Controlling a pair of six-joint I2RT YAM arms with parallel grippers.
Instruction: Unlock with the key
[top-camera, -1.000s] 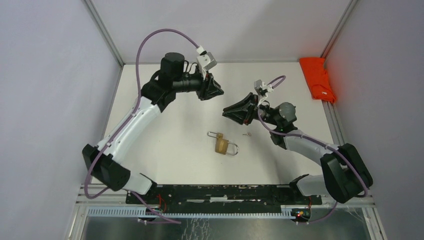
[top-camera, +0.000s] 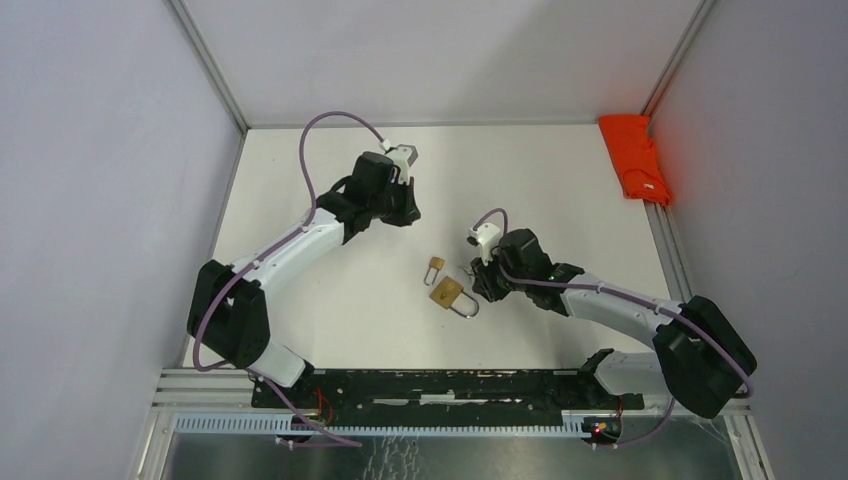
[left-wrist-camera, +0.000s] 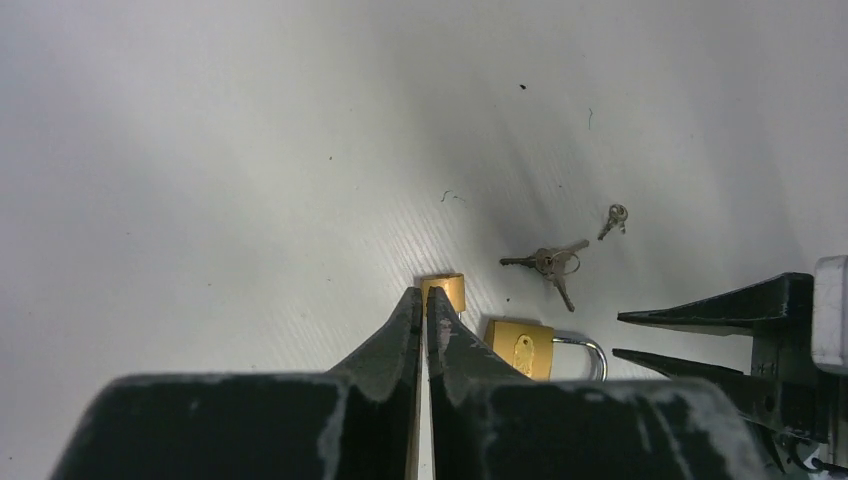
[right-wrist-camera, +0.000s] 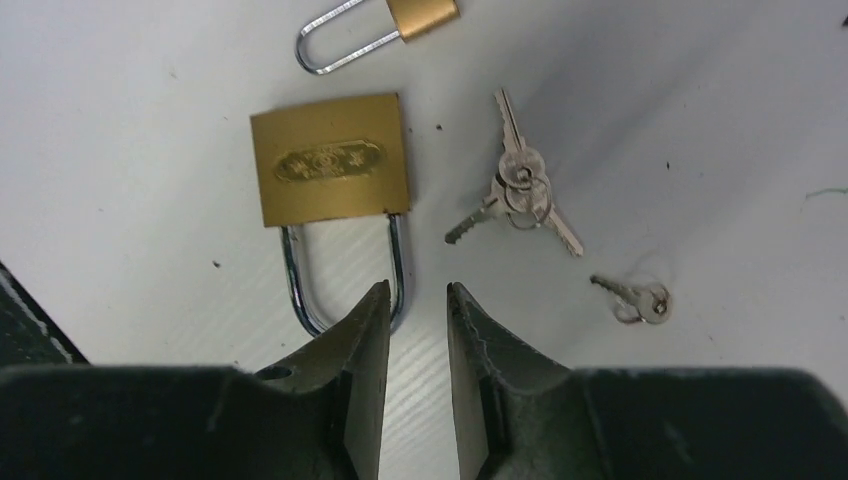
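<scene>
A large brass padlock lies on the white table, its shackle toward my right gripper. A small brass padlock lies beside it. In the right wrist view a bunch of keys lies right of the large padlock, and a smaller key set lies apart. My right gripper hangs part open above them, nothing between its fingers. My left gripper is shut high at the upper left, its fingertips together; nothing shows clearly between them.
An orange cloth lies at the back right corner. The table's back and left are largely clear. The walls enclose both sides and the back.
The small padlock now lies with its shackle toward the front. My right gripper has moved down toward the front, and my left arm has drawn back a little leftward and frontward.
</scene>
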